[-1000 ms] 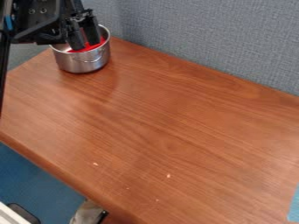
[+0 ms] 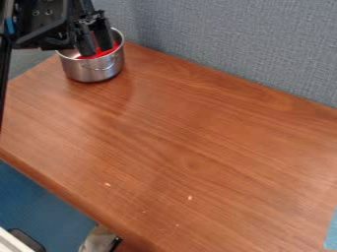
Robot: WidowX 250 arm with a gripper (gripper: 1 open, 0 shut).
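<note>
A steel pot (image 2: pixel 93 69) stands at the back left corner of the wooden table (image 2: pixel 184 148). My black gripper (image 2: pixel 95 44) is lowered over it from the upper left, its fingertips at or inside the rim. Something red (image 2: pixel 102 53) shows inside the pot, right by the fingers. Whether the fingers are open, shut or holding the red thing cannot be made out.
A grey padded partition (image 2: pixel 237 49) runs along the back of the table. The rest of the tabletop is clear apart from small light specks. Blue floor (image 2: pixel 39 207) and some hardware lie beyond the front left edge.
</note>
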